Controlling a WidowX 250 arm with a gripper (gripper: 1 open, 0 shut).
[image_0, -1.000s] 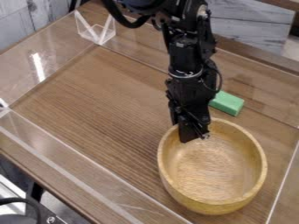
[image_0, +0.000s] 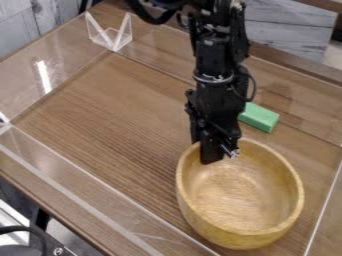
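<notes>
The black gripper (image_0: 214, 150) of the arm reaches down from the top centre to the back-left rim of a yellow oval bowl (image_0: 241, 215). Its lower end is at that rim and looks shut on it, though dark parts hide the fingertips. The bowl stands at the lower right of the wooden table, empty as far as shows.
A green block (image_0: 259, 117) lies behind the bowl, right of the arm. A clear plastic piece (image_0: 112, 32) stands at the back left. The left and middle of the table (image_0: 107, 140) are bare. A dark cable curves at the lower left corner.
The gripper and upper arm have shifted slightly; the bowl has moved only a little, if at all.
</notes>
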